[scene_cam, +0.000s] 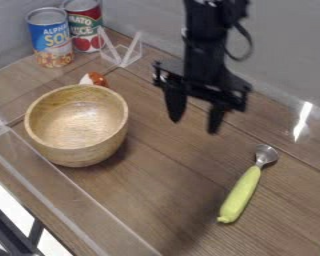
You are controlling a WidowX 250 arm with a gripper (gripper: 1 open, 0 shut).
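My black gripper (195, 112) hangs open over the middle of the wooden table, with nothing visible between its fingers; it is slightly blurred. Below it and to the right lies a utensil with a pale green handle (240, 195) and a small metal head. A wooden bowl (76, 130) stands to the left of the gripper.
Two cans, an alphabet soup can (52, 38) and a tomato can (85, 28), stand at the back left corner. A small red and white object (92, 80) lies behind the bowl. The table (149, 200) is clear at the front middle.
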